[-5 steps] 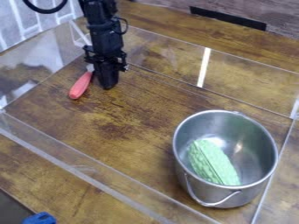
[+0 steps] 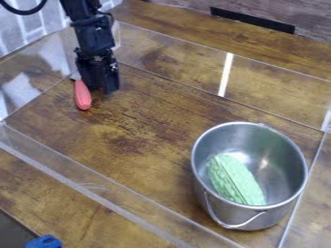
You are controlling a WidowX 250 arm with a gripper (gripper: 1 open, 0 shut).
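Observation:
My black gripper is low over the table at the upper left, open, its tips close beside a red elongated object lying on the wood; whether they touch it I cannot tell. A steel pot with a handle stands at the lower right, a green ribbed elongated object lying inside it.
The wooden table is clear in the middle, with clear plastic edges around it. A white strip lies at the back right. A small blue object is at the bottom left corner.
My gripper has moved left, closer over the red object, which now looks more upright in the view and slightly shifted left. The pot has not moved.

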